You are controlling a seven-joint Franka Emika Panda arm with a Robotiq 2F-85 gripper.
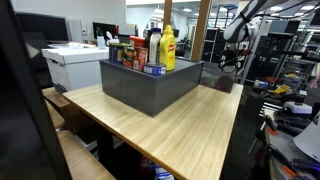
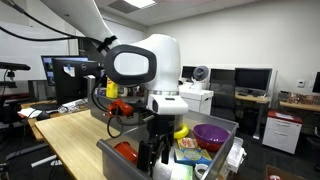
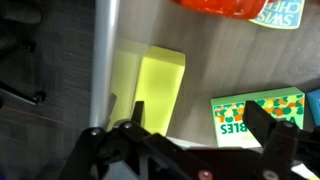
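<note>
My gripper stands open, with one dark finger (image 3: 128,132) at the left and the other at the right of the wrist view. Past the left finger lies a yellow block (image 3: 165,88), long and flat-sided. A green and white box (image 3: 258,110) with orange spots and printed lettering is partly covered by the right finger. In exterior view 2 the gripper (image 2: 152,155) points down at the near grey bin (image 2: 120,160), its tips partly hidden. A yellow curved item (image 2: 181,131) and a purple bowl (image 2: 211,134) are in that bin.
A red item (image 3: 225,6) and a blue package (image 3: 281,13) crowd the wrist view's top edge. A second grey bin (image 1: 150,90), filled with bottles and cans, stands on the wooden table (image 1: 185,135). Bare tabletop lies between the bins.
</note>
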